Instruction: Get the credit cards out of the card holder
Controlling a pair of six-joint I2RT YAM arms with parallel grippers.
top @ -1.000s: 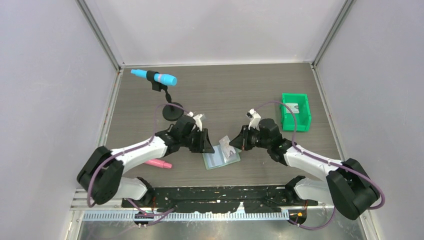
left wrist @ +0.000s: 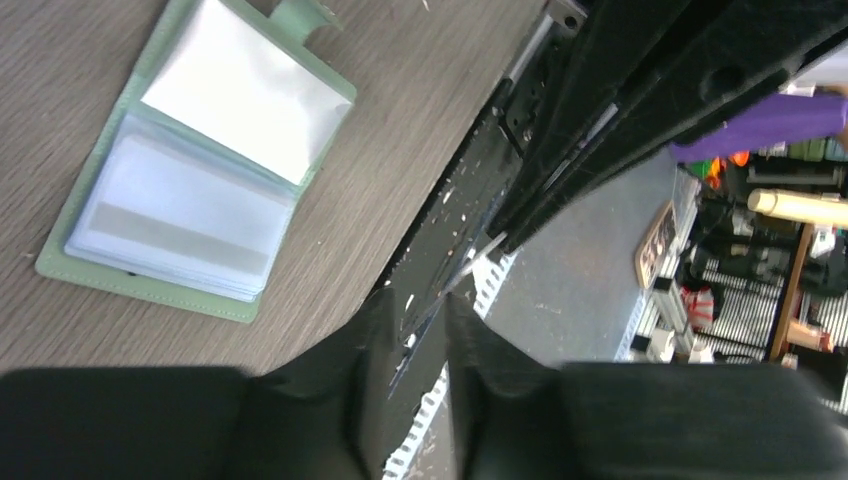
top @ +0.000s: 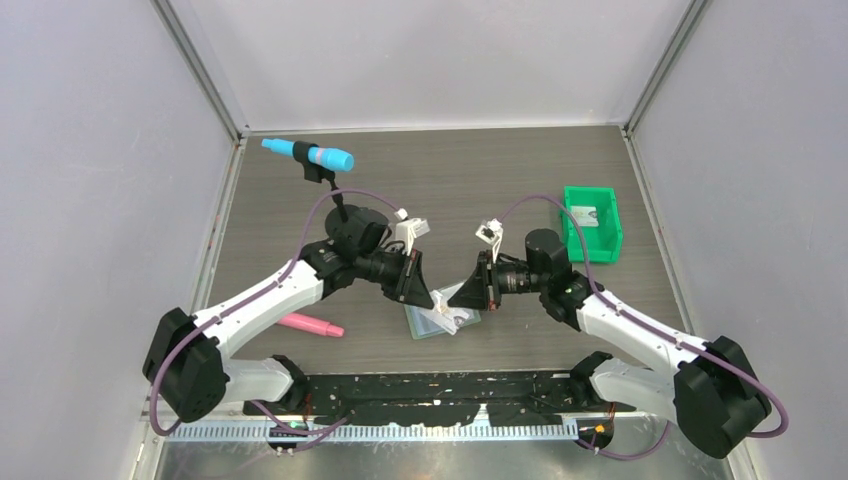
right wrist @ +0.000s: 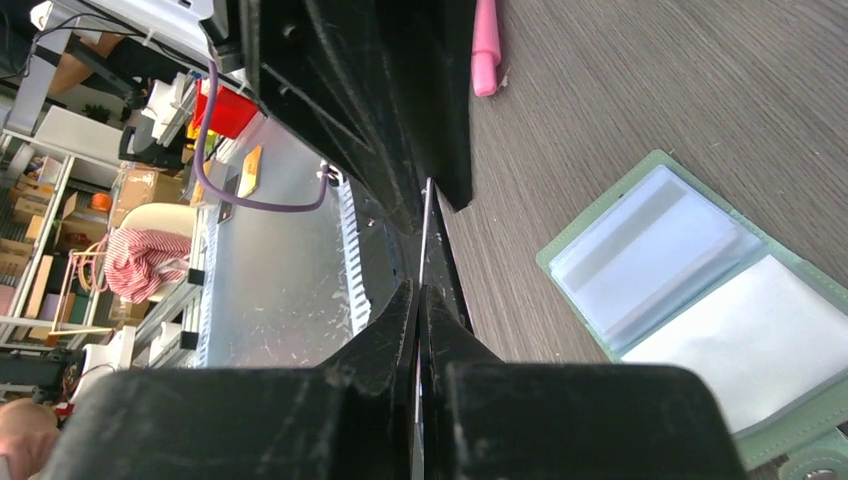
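Note:
An open card holder with green edges lies on the table between my arms, clear sleeves and a white insert showing. Above it a thin pale card, edge-on in both wrist views, is held by my right gripper, shut on it. My left gripper has its fingertips at the card's other side; a small gap shows between them in the left wrist view, but whether they grip the card I cannot tell.
A green bin with a card inside stands at the right. A pink marker lies at front left, and a blue cylinder on a black stand at back left. The back middle of the table is clear.
My left gripper has risen and moved in toward the card held in my right gripper.

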